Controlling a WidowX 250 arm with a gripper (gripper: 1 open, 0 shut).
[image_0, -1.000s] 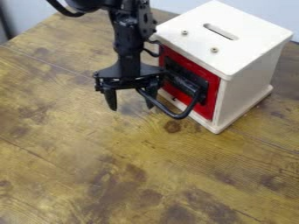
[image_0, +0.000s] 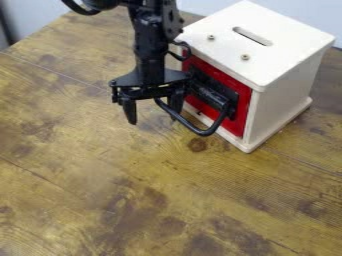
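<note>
A white wooden box (image_0: 274, 70) with a red front panel (image_0: 230, 121) stands at the upper right, a slot and two screws on its top. A black handle (image_0: 201, 129) hangs out from the red front. My black gripper (image_0: 152, 109) is just left of this front, low over the table, its fingers apart and pointing down; the right finger is beside the handle, and I cannot tell whether they touch. Nothing shows between the fingers.
The wooden table (image_0: 94, 190) is clear to the left and in front. A pale wall lies beyond its back edge.
My gripper has shifted slightly. The box and handle look the same.
</note>
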